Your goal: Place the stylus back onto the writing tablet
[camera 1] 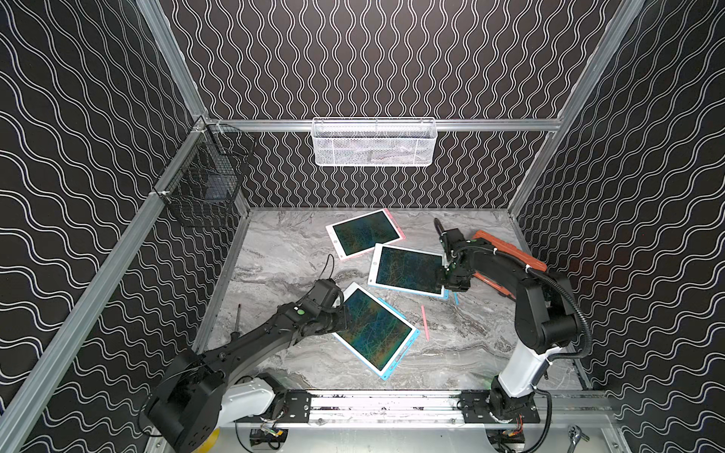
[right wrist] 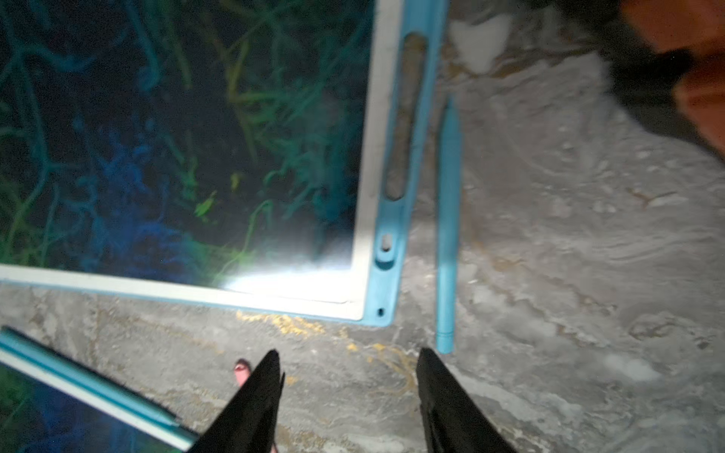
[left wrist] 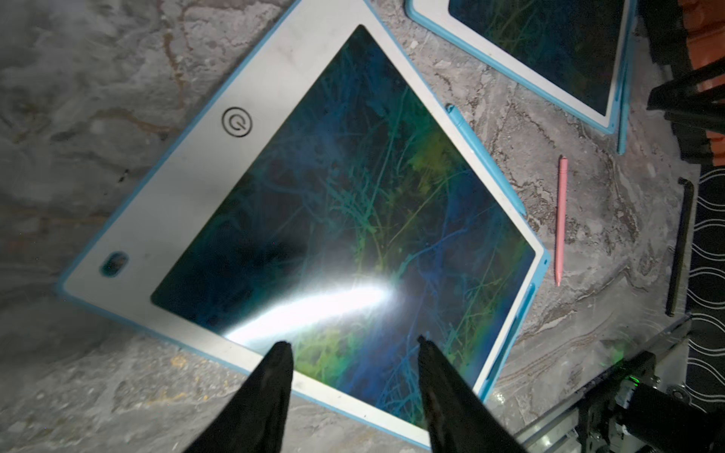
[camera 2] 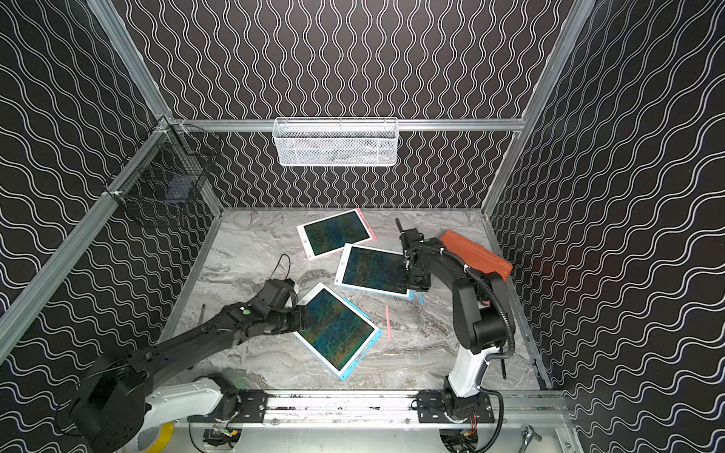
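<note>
A blue stylus (right wrist: 447, 234) lies on the table alongside the empty slotted edge of the middle blue-trimmed tablet (right wrist: 389, 226). Open and empty, my right gripper hovers above that tablet's corner, with the stylus's blunt end just beyond its right finger. The nearer blue tablet (left wrist: 362, 219) has a stylus (left wrist: 487, 160) lying loose against its long edge. My left gripper is open over this tablet's lower side and holds nothing. A pink stylus (left wrist: 560, 219) lies loose between the two blue tablets and the front rail. Farther back rests a pink-trimmed tablet (camera 1: 365, 233).
An orange case (camera 1: 521, 253) stands at the right, partly behind the right arm. A screwdriver (camera 1: 238, 321) lies at the left. White and black mesh baskets (camera 1: 374, 143) hang on the frame. Bare table shows at the front right.
</note>
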